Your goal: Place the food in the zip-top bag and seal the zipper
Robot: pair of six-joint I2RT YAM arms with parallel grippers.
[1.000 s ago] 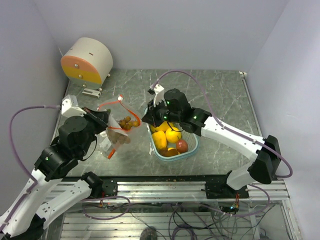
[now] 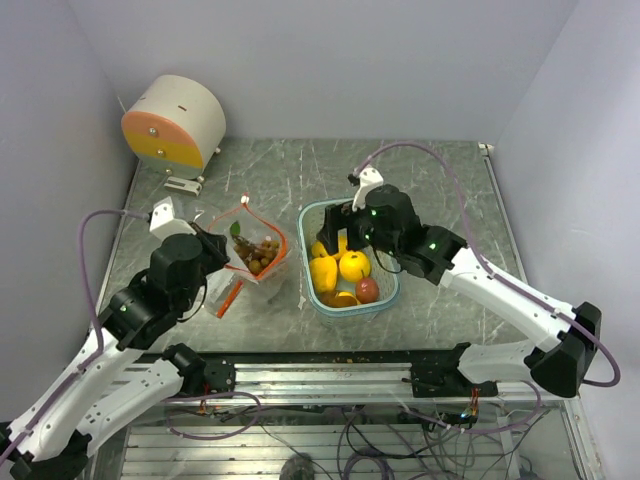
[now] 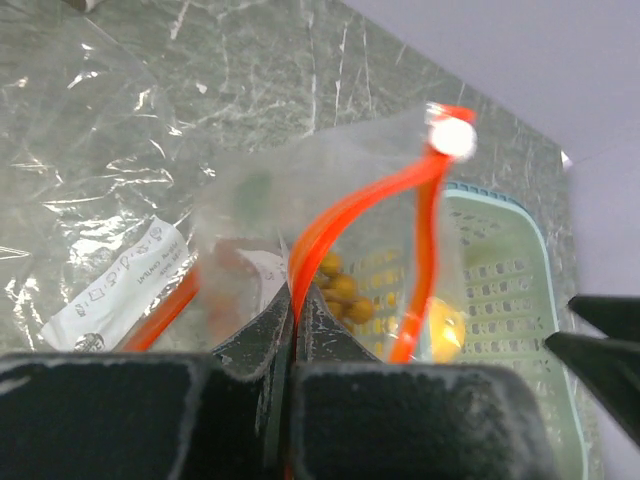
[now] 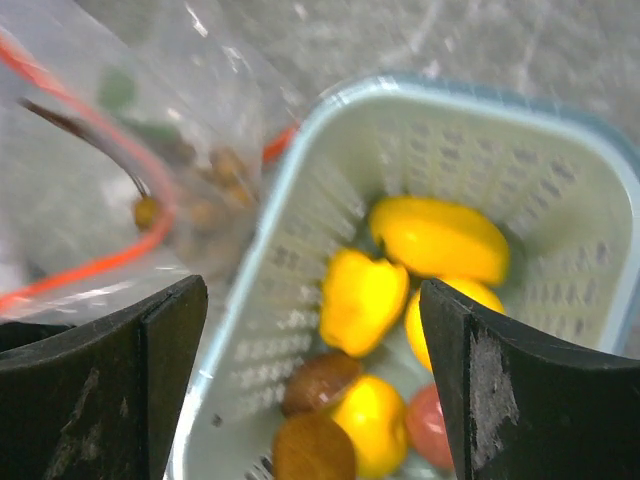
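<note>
A clear zip bag (image 2: 258, 250) with orange zipper and small brown round fruits inside hangs from my left gripper (image 2: 219, 245), shut on the bag's edge; in the left wrist view the orange zipper (image 3: 358, 200) runs up from between the fingers. My right gripper (image 2: 335, 222) is open above a mesh basket (image 2: 390, 290) holding yellow peppers (image 4: 362, 300), yellow round fruit (image 2: 354, 266), a red fruit (image 2: 366, 290) and brown pieces (image 4: 312, 448). Nothing shows between the right fingers.
Crumpled clear plastic with a white label (image 3: 115, 285) lies left on the counter (image 2: 450, 180). A cream rounded box (image 2: 175, 115) stands at back left. Free counter lies behind and right of the basket; walls enclose the sides.
The right arm has moved to the right over the basket.
</note>
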